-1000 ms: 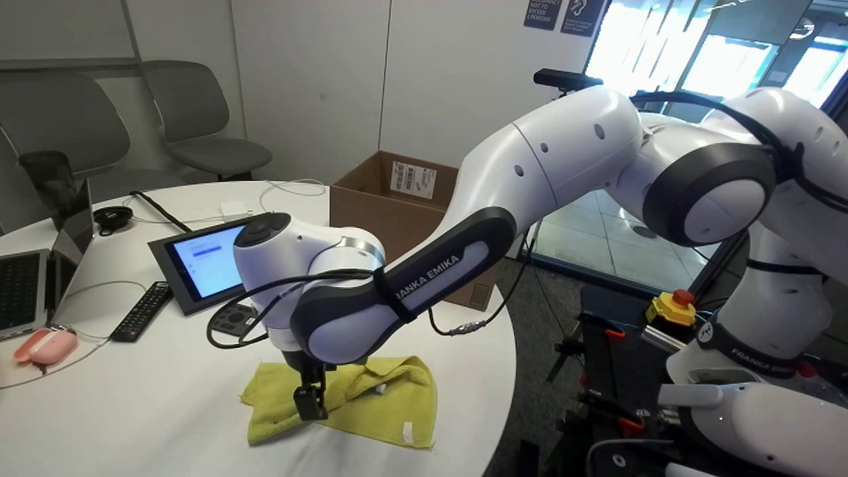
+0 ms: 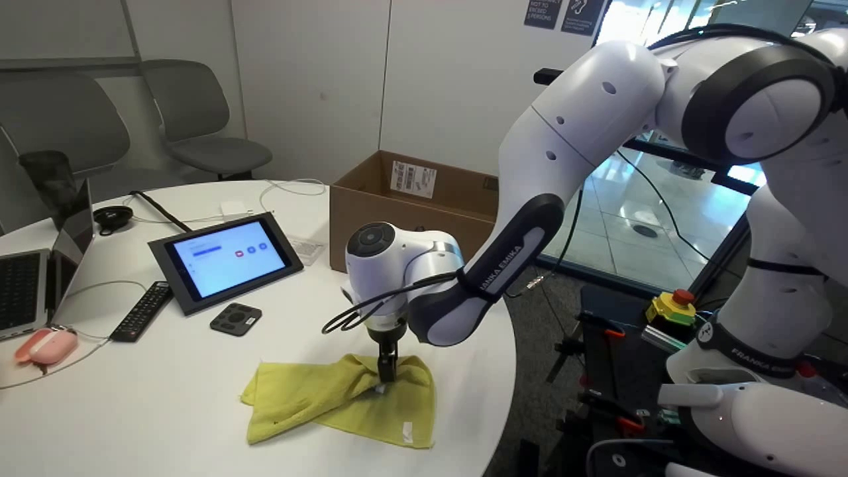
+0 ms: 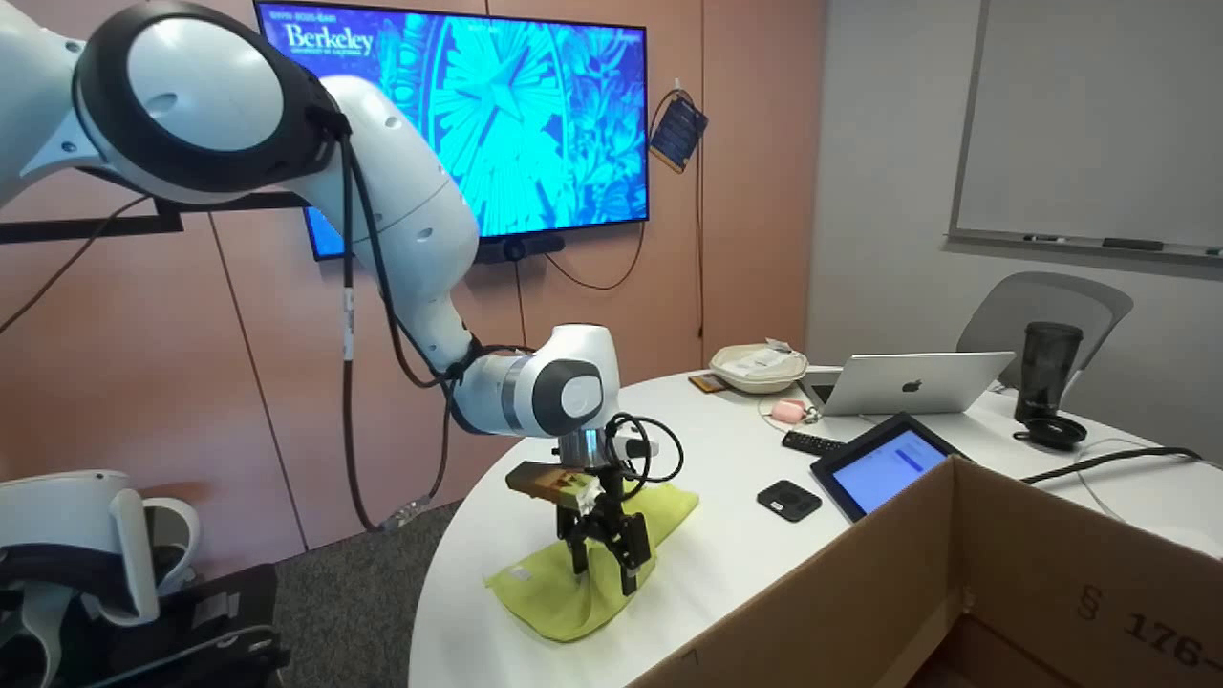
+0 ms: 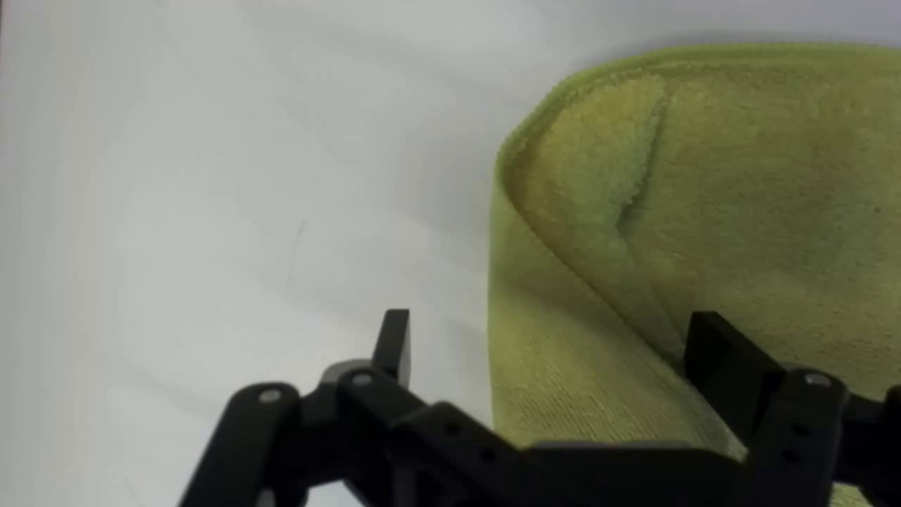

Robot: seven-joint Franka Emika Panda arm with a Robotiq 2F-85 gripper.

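Observation:
A yellow-green cloth [image 2: 342, 401] lies on the white round table [image 2: 159, 413], partly folded over itself with a raised crease near its right part. Above that part, my gripper [image 3: 605, 569] points down, open, with its two fingers apart. In the wrist view one fingertip [image 4: 393, 342] is over bare table beside the cloth's edge, and the other fingertip [image 4: 718, 359] is over the cloth [image 4: 591, 338] along a diagonal fold. Whether that finger touches the cloth I cannot tell. No cloth is pinched between the fingers.
An open cardboard box [image 2: 409, 218] stands at the table's back edge. A tablet screen [image 2: 230, 258], a small black puck-like device [image 2: 236, 318], a remote [image 2: 143, 311], a pink case [image 2: 48, 347] and a laptop [image 2: 24, 290] sit to the left. The table's front left is clear.
My arm has shifted right in exterior view 1, from over the cloth's left-middle part to the raised fold on its right. The cloth looks nearly the same.

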